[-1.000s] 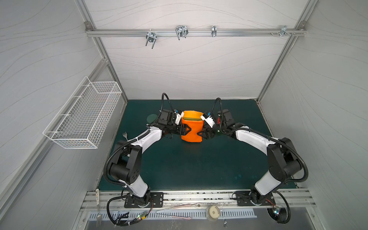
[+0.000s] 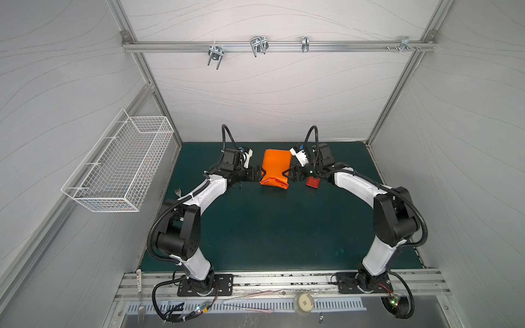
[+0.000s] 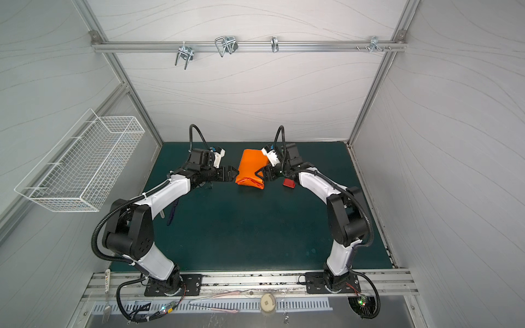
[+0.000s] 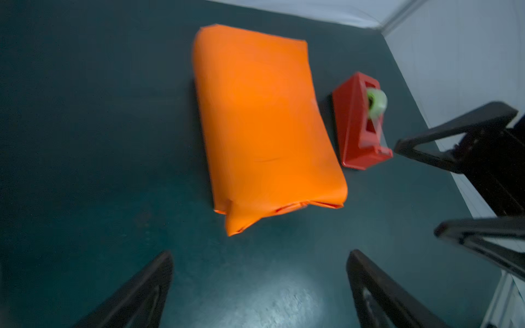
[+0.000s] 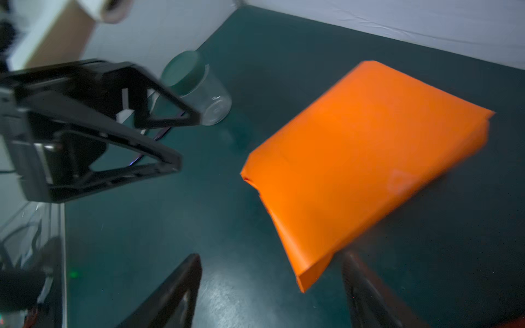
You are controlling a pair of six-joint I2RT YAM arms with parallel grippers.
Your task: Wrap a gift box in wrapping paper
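The gift box wrapped in orange paper (image 4: 262, 114) lies with its broad face up at the back middle of the table. Its near end shows creased, folded paper and a corner sticking out in the left wrist view. From the right, the orange package (image 5: 361, 158) looks smooth, with a pointed paper corner close to my right fingers. My left gripper is open at the package's left near side, nothing between its fingers. My right gripper also has its fingers apart, by the right near side, without a grip on the paper.
A red tape dispenser (image 4: 350, 123) with green tape stands just right of the package. Left of it is a clear jar with a green lid (image 5: 183, 72). A white wire basket (image 2: 125, 164) hangs on the left wall. The front table is clear.
The orange package has gone from upright with its opening on top to lying flat, farther back. Both grippers moved back and now stand clear of it; the tape dispenser has come into view.
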